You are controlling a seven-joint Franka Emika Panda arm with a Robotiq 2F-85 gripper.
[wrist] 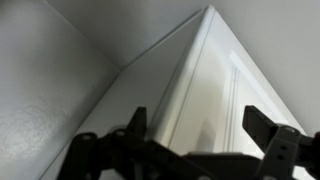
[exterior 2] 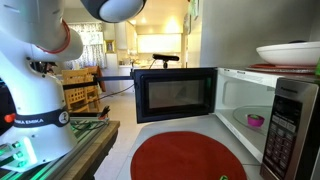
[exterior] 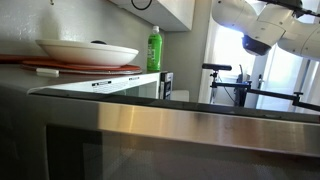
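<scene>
Dark finger pads show at the bottom of the wrist view, with my gripper open and a wide gap between its fingers. Past them are the white cabinet's panelled face and edge [wrist: 205,90], with nothing held. The white arm [exterior 2: 35,100] stands at the left of exterior view 2, and its upper links [exterior: 265,40] cross the top right of exterior view 1. A microwave has its dark door [exterior 2: 175,92] swung open. A small pink and green bowl [exterior 2: 254,121] sits inside the cavity. The gripper itself is out of both exterior views.
On the microwave is a white dish [exterior 2: 290,53]; a green bottle [exterior: 155,50] stands behind it in exterior view 1. A red round mat [exterior 2: 188,160] lies on the counter before the microwave. White cabinets [exterior: 172,10] hang above. A metal strip [exterior: 190,127] spans the foreground.
</scene>
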